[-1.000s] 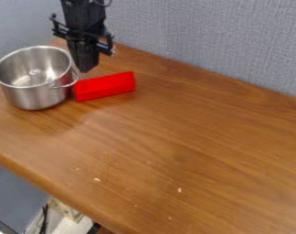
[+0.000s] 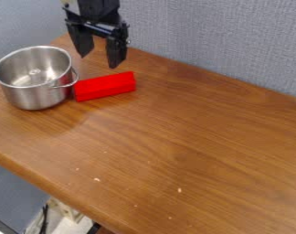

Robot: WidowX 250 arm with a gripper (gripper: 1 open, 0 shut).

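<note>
My dark gripper [image 2: 97, 53] hangs open at the top left, fingers pointing down, above and behind a red block [image 2: 105, 86]. The red block lies on the wooden table against the right side of a steel pot [image 2: 35, 94], which stands near the table's left edge. The inside of the pot that faces the camera looks empty.
The wooden table [image 2: 187, 155] is clear in the middle, front and right. A grey wall [image 2: 224, 37] runs along the back. Beyond the table's lower left edge are the floor and a light wooden piece.
Over the last second the gripper has moved a little to the right. The pot and red block look unmoved.
</note>
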